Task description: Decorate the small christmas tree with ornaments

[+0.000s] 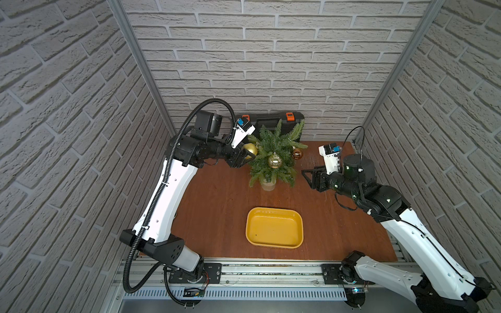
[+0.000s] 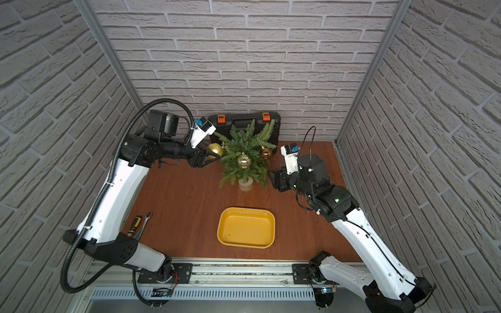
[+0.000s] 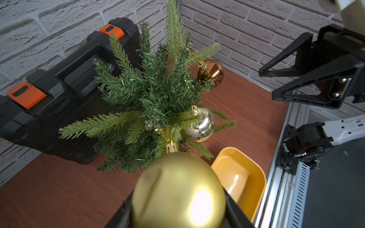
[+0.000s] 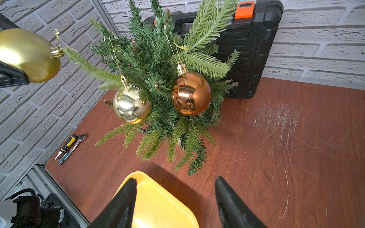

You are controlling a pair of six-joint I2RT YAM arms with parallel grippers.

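Note:
The small tree (image 1: 276,146) stands in a pot in the middle of the table. A silver-gold ornament (image 4: 132,106) and a copper ornament (image 4: 191,93) hang on it. My left gripper (image 1: 245,156) is shut on a matte gold ball (image 3: 178,190), held at the tree's left side, its cap against a branch tip. My right gripper stands open to the tree's right, a little apart from it, with nothing between its fingers.
An empty yellow tray (image 2: 245,227) lies in front of the tree. A black case (image 4: 245,57) stands behind it. Hand tools (image 4: 69,147) lie at the table's left. The table's right is mostly clear apart from fine scratches.

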